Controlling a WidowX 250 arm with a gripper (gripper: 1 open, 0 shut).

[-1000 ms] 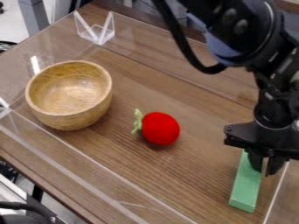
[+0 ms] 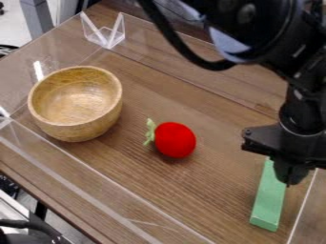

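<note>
The black gripper [image 2: 288, 172] hangs at the right over the upper end of a long green block [image 2: 268, 205], its fingers pointing down and shut, with nothing visible between them. Whether the fingertips touch the block cannot be told. The block lies on the wooden table near the front right. A red tomato-like object [image 2: 176, 141] with a green top sits left of it, in the middle.
A wooden bowl [image 2: 76, 119] stands at the left. A clear plastic stand [image 2: 102, 29] is at the back left. The wood between bowl and back edge has a clear plastic stand on it. Cables lie off the table at the left.
The arm and gripper have risen slightly, with the upper arm shifting up and left. The green block, red object and bowl have not moved.
</note>
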